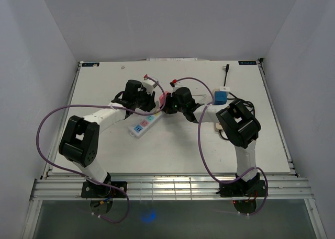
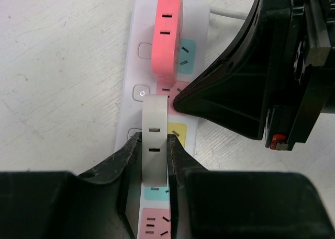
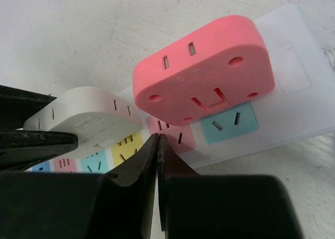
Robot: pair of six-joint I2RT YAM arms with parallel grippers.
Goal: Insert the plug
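Observation:
A white plug (image 2: 155,158) is pinched in my left gripper, which is shut on it. It sits over the power strip (image 3: 293,32), close to the yellow socket (image 3: 126,147); whether its prongs are in the socket is hidden. The pink plug (image 3: 209,66) stands upright on the strip beside the white one, toward the far end. My right gripper is shut, its fingertips together over the pink socket (image 3: 183,135) between the two plugs. Nothing shows between its fingers. In the top view both arms cover much of the strip.
At the right of the table stands a blue-and-white block (image 1: 221,98) with a black cable (image 1: 247,104) around it. A black plug (image 1: 226,68) lies behind it. The front middle of the table is clear. Purple cables loop from both arms.

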